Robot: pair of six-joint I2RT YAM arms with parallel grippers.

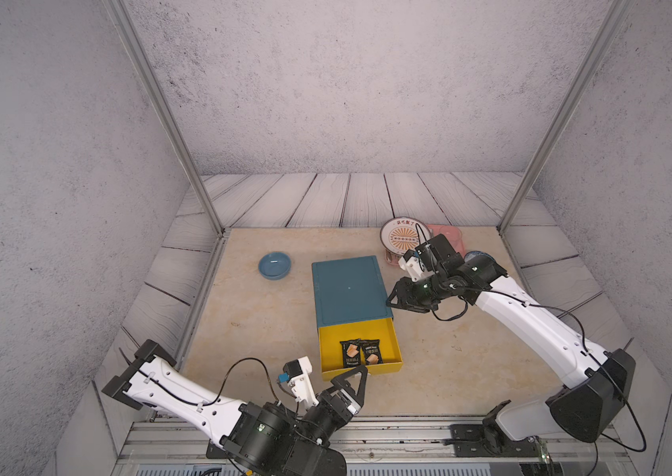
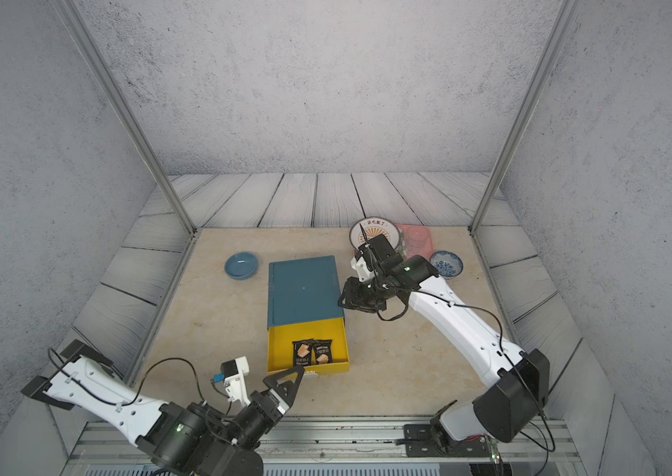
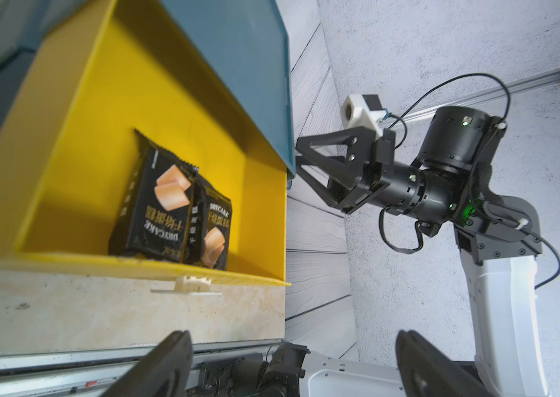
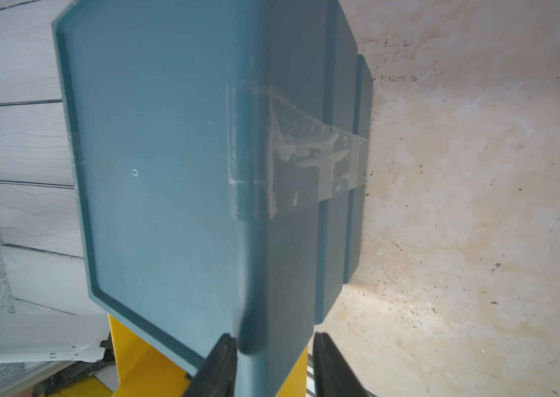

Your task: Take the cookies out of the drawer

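Note:
The yellow drawer (image 1: pixel 389 366) stands pulled out at the front of the blue cabinet (image 1: pixel 350 287). Two black cookie packets, a left one (image 3: pixel 160 205) and a right one (image 3: pixel 213 225), lie side by side in it against the front wall. A small white handle (image 3: pixel 192 284) sticks out of that wall. My left gripper (image 1: pixel 362 371) is open just in front of the drawer; its blurred fingers (image 3: pixel 170 357) are wide apart and empty. Beside the cabinet's right edge is my right gripper, its fingers (image 4: pixel 222 360) apart, with the cabinet's edge showing between them; contact is unclear.
A blue bowl (image 1: pixel 274 265) stands at the back left. Behind the right arm are a round patterned lid (image 1: pixel 405 235), a pink tray (image 2: pixel 417 238) and a patterned bowl (image 2: pixel 447 263). Table space left and right of the cabinet is free.

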